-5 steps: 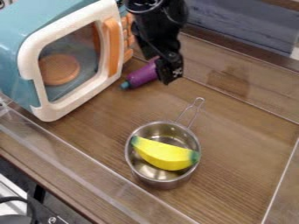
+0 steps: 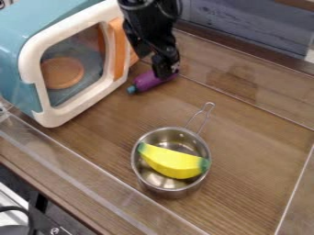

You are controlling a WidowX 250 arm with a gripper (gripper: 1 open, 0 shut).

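Observation:
The black gripper (image 2: 164,59) hangs at the top centre, just over a purple eggplant-like toy (image 2: 150,81) lying beside the toy microwave; whether it is open or shut is hard to tell. The blue and white toy microwave (image 2: 50,106) at the left has an orange handle and an orange round item (image 2: 62,72) behind its door. A yellow banana (image 2: 173,162) rests in a steel pan (image 2: 182,188) in the lower centre.
The wooden counter (image 2: 252,156) is clear on the right and between pan and microwave. A blue-grey wall (image 2: 240,27) runs along the back.
The gripper has moved left, toward the purple toy and the microwave. The banana and pan have not moved.

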